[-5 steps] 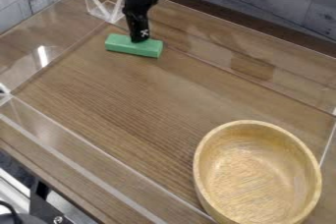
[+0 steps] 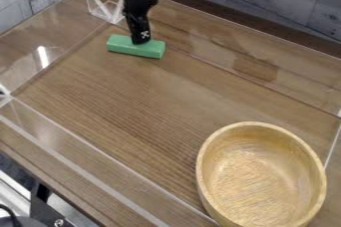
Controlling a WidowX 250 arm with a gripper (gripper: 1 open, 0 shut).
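A green rectangular block (image 2: 136,48) lies flat on the wooden surface near the back left. The dark gripper (image 2: 136,22) comes down from the top edge of the camera view, its tip just above or at the block's back side. Whether its fingers are open or shut is too small to tell.
A large round beige bowl (image 2: 258,176) stands at the front right. Walls bound the wooden surface (image 2: 147,121) at the back and left, and its middle is clear. A clear plastic piece (image 2: 104,7) is at the back left corner.
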